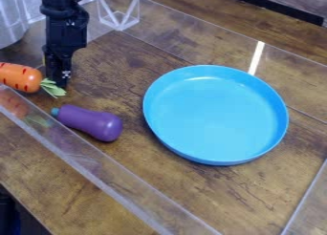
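My black gripper (61,62) reaches down from the top left, its tips low over the wooden table just behind a toy carrot (21,77) with green leaves. I cannot make out whether its fingers are apart or hold anything. A purple toy eggplant (92,123) lies to the front right of the carrot. A large blue plate (215,115) rests on the right half of the table.
Clear plastic walls (115,172) border the work area at the front, back and right. Bare wood (141,53) lies between my gripper and the plate.
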